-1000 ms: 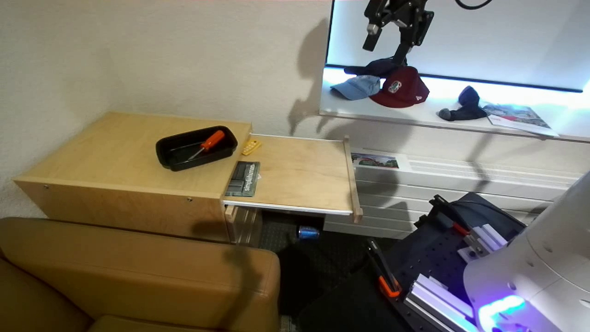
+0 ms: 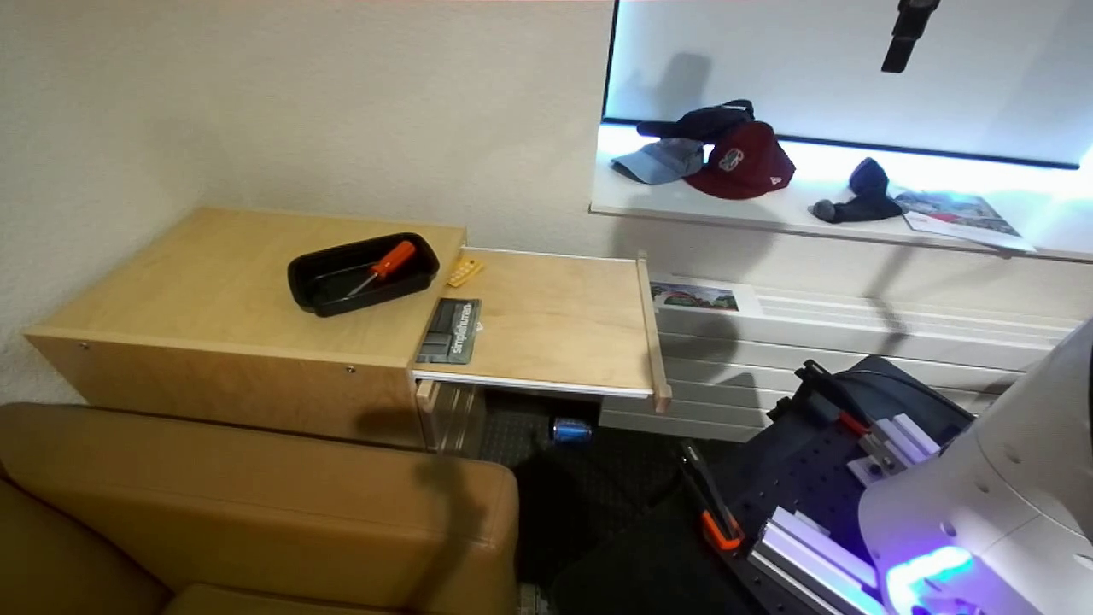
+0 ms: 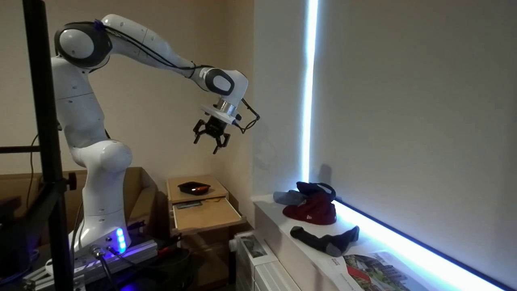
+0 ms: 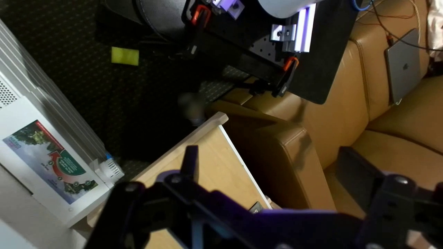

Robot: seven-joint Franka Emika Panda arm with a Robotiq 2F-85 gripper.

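Note:
High in the air, well above the furniture, my gripper (image 3: 206, 146) stands open with nothing between its fingers. In the wrist view, two dark fingers (image 4: 190, 162) are spread wide apart. Only one fingertip (image 2: 900, 53) shows at the top right of exterior view 1. On the wooden cabinet (image 2: 184, 277) sits a black tray (image 2: 318, 287) holding a screwdriver with an orange handle (image 2: 394, 260). A pulled-out wooden shelf (image 2: 564, 318) carries a dark simplehuman booklet (image 2: 448, 331) and a small yellow item (image 2: 464, 272) at its inner end.
A maroon cap (image 2: 743, 164), a light blue cap (image 2: 661, 161), a dark sock (image 2: 861, 195) and a leaflet (image 2: 963, 217) lie on the windowsill. A brown sofa (image 2: 256, 502) stands before the cabinet. A blue can (image 2: 570, 430) lies below the shelf. Most of the shelf is bare.
The tray, booklet, caps and other objects have not moved.

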